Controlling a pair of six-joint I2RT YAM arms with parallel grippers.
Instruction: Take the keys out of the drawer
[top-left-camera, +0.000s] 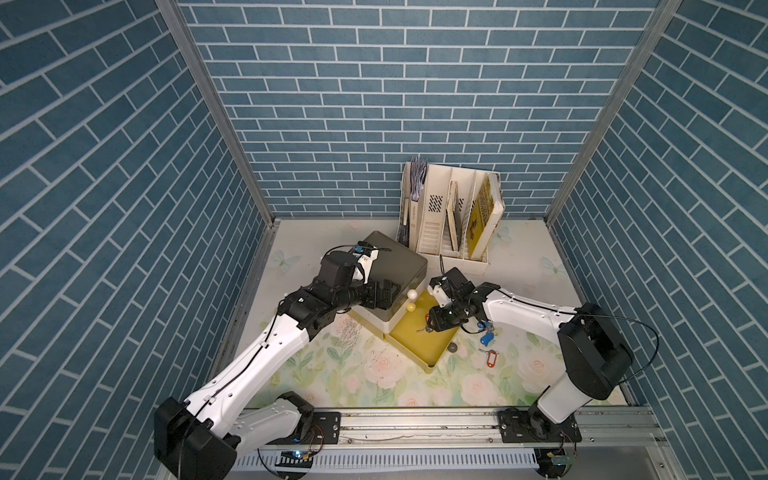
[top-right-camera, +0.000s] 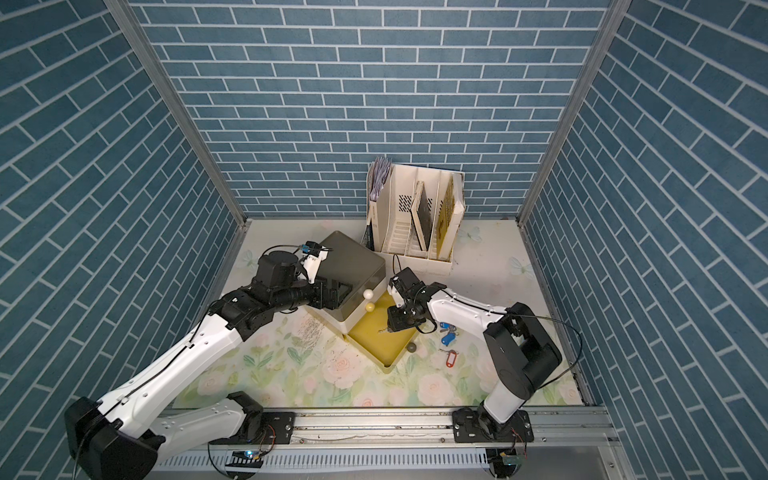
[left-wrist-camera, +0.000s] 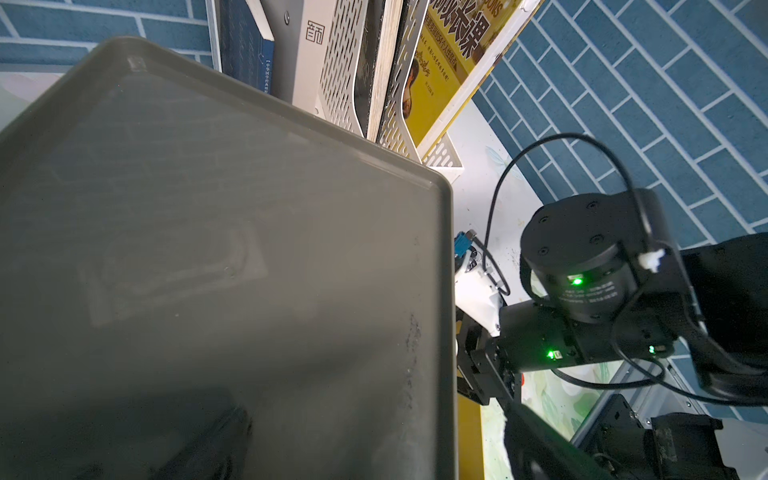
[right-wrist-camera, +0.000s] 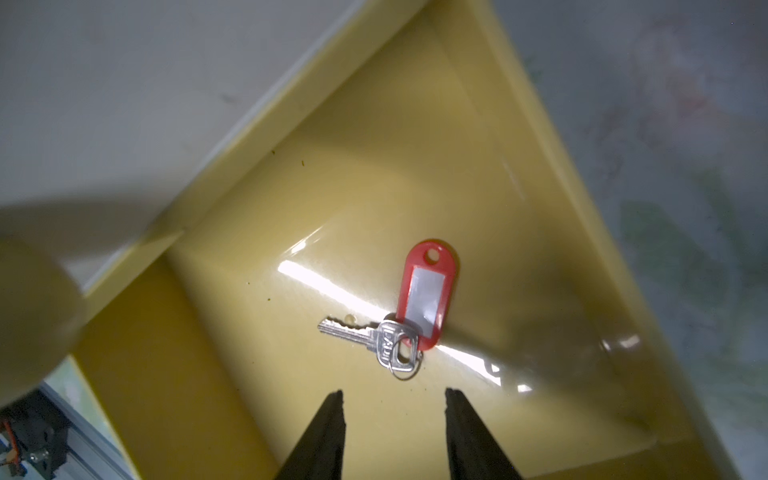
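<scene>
A grey box (top-left-camera: 388, 264) has its yellow drawer (top-left-camera: 420, 348) pulled out toward the front right. In the right wrist view a silver key (right-wrist-camera: 344, 328) on a ring with a red tag (right-wrist-camera: 424, 288) lies on the drawer's floor. My right gripper hangs just above the drawer, open, with nothing between its fingertips, the key beyond them. My left gripper (top-left-camera: 376, 293) is over the box's top; its fingers are dark and partly out of frame in its wrist view, and I cannot tell how they stand.
Blue key tags (top-left-camera: 486, 338) and a red tag (top-left-camera: 491, 358) lie on the table right of the drawer. An organiser with books (top-left-camera: 449, 208) stands at the back. The table's front left is mostly clear.
</scene>
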